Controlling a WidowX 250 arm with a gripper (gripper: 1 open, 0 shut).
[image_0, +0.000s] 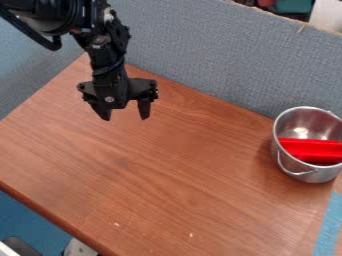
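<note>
My black gripper (124, 108) hangs at the upper left over the wooden table (160, 180), fingers pointing down and apart, with nothing visible between them. At the right edge sits a metal pot (302, 128) with a red object (310, 150) lying inside it, well away from the gripper.
A grey padded wall (227, 60) runs along the back of the table. Blue floor (27, 220) shows beyond the lower left edge, with light strips at the bottom corner. The middle and front of the tabletop are bare.
</note>
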